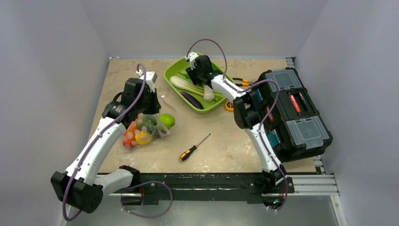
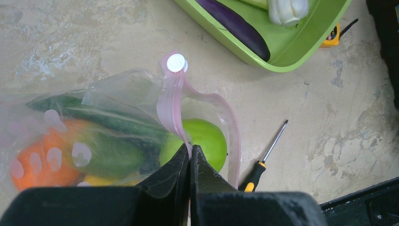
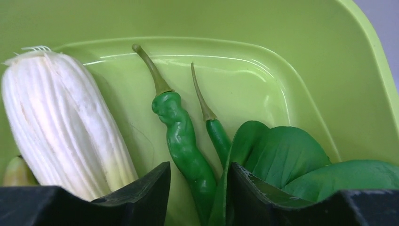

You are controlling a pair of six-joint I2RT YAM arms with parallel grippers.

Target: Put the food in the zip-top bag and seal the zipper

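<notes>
The clear zip top bag (image 2: 127,89) lies on the left of the table, its mouth facing right. Through its film show orange, yellow and green foods, with a bright green round one (image 2: 207,139) at the opening. My left gripper is shut on the bag's pink zip edge. Inside the green basket (image 1: 168,74), my right gripper stands part open over a wrinkled green pepper (image 3: 182,136). The pepper's lower part runs between its fingers, and a leafy green (image 3: 282,150) stands against the right finger. A thinner pepper (image 3: 218,136) lies alongside.
Also in the basket are a celery bunch (image 1: 181,84), an eggplant (image 1: 192,100) and a white-stemmed vegetable (image 1: 208,92). A screwdriver (image 1: 188,153) lies at the front middle. An orange tape measure (image 1: 229,106) and a black toolbox (image 1: 301,120) stand right of the basket.
</notes>
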